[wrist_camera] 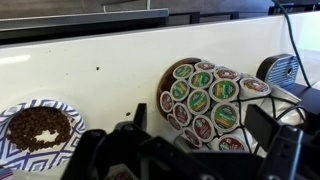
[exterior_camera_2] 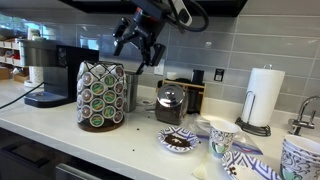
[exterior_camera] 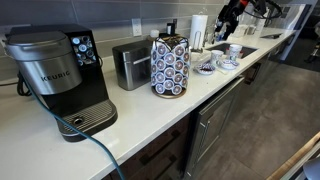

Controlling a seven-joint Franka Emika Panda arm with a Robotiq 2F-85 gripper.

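Observation:
My gripper (exterior_camera_2: 138, 50) hangs above the counter with its fingers open and nothing between them. In the wrist view its two dark fingers (wrist_camera: 101, 153) stand apart along the lower edge. Below it in that view is a round rack of coffee pods (wrist_camera: 215, 100), with green and red lids facing outward. From the side, the pod rack (exterior_camera_2: 101, 97) stands upright on the counter, to the left of my gripper and lower. A patterned plate (wrist_camera: 38, 137) holding coffee beans lies on the left side in the wrist view.
A Keurig coffee maker (exterior_camera: 62, 80) and a dark metal box (exterior_camera: 133, 64) stand along the wall. A glass jar (exterior_camera_2: 171, 102), paper towel roll (exterior_camera_2: 262, 95), patterned cups (exterior_camera_2: 222, 137) and another plate (exterior_camera_2: 249, 166) occupy the counter. Bare counter (wrist_camera: 110, 85) lies between plate and rack.

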